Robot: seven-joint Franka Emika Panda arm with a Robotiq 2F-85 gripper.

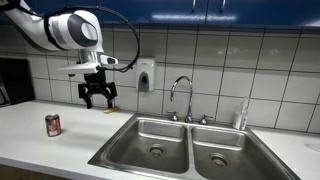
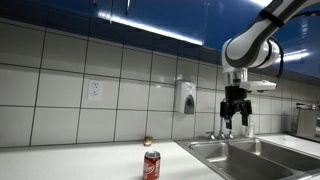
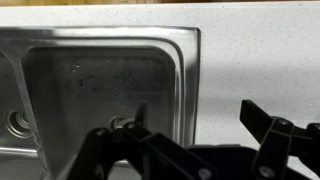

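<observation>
My gripper (image 1: 99, 104) hangs above the counter, left of the sink, with its fingers wide apart and nothing between them. In the wrist view the dark fingers (image 3: 256, 120) straddle the sink's edge, seen from above. A red soda can (image 1: 53, 125) stands upright on the white counter at the left, apart from the gripper. In the second exterior view the can (image 2: 151, 165) is near the front, and the gripper (image 2: 236, 118) is well behind and to its right. The can does not show in the wrist view.
A double steel sink (image 1: 172, 137) with a tall faucet (image 1: 188, 95) fills the middle. A clear bottle (image 1: 242, 114) stands behind it at the right. A soap dispenser (image 1: 146, 75) hangs on the tiled wall. A small yellow-orange item (image 1: 111, 110) lies near the wall. The counter around the can is clear.
</observation>
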